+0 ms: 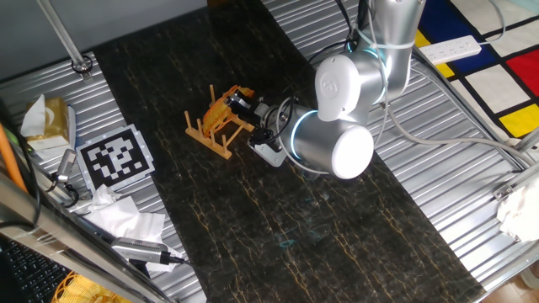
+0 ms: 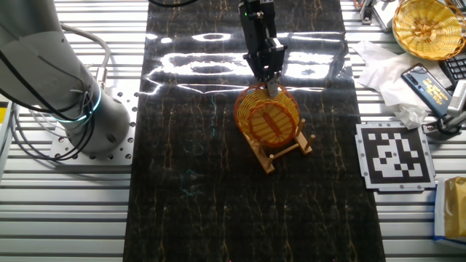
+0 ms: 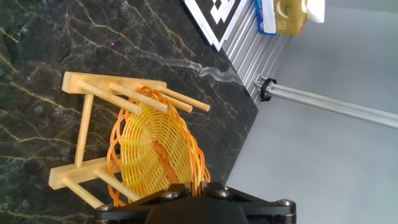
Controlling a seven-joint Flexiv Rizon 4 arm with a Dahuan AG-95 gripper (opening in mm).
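A round yellow wicker basket with an orange braided rim [image 3: 138, 149] leans on edge in a light wooden rack [image 3: 85, 130] with upright pegs. In the wrist view my gripper is shut on the near part of the basket's rim, and the fingertips are mostly hidden by the weave and the gripper body. From the second exterior view, the basket [image 2: 271, 122] covers part of the rack [image 2: 263, 157], while the gripper [image 2: 271, 87] meets its upper edge. The first exterior view has the gripper [image 1: 233, 101] at the basket's right side.
Around the rack, the dark marbled tabletop [image 1: 278, 227] is clear. A black-and-white marker board [image 1: 116, 158], a tissue box [image 1: 49, 126] and crumpled white paper [image 1: 126, 220] lie off its left side. Another yellow basket [image 2: 428, 29] sits beyond the table's edge.
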